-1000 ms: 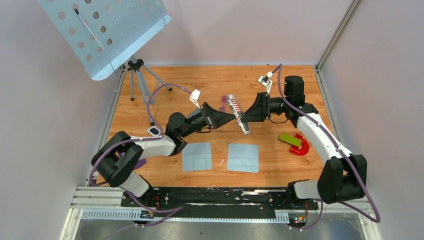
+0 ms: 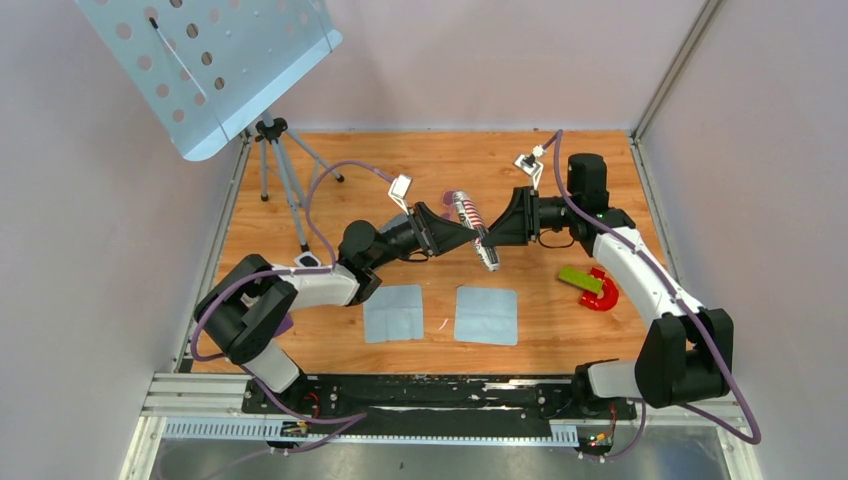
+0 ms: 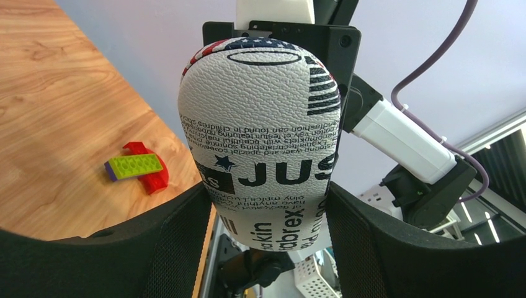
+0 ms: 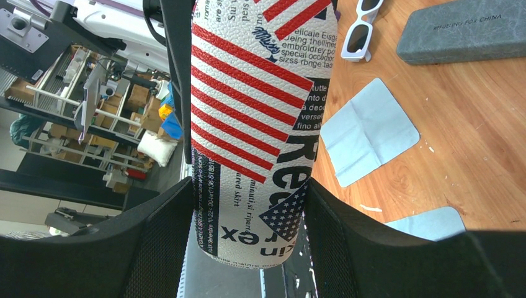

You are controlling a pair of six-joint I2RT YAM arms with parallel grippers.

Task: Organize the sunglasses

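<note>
A printed glasses case (image 2: 475,228) with red stripes and lettering is held up between the two arms. My right gripper is closed round its lower part, one finger pressed to each side. From the left, my left gripper has come up to the same case, with its fingers parted and one on either side; whether they touch it cannot be made out. White sunglasses (image 4: 361,31) lie on the table beside a dark grey case (image 4: 462,37). In the top view, pink-lensed glasses (image 2: 449,199) lie behind the held case.
Two light blue cloths (image 2: 393,314) lie flat near the front. A green block-like item (image 2: 580,280) and a red curved item (image 2: 602,295) sit at the right. Something purple (image 2: 284,324) is partly hidden by the left arm. A tripod (image 2: 290,190) stands at back left.
My left gripper has moved a little rightward, closer to the held case. The right arm and the case have hardly moved.
</note>
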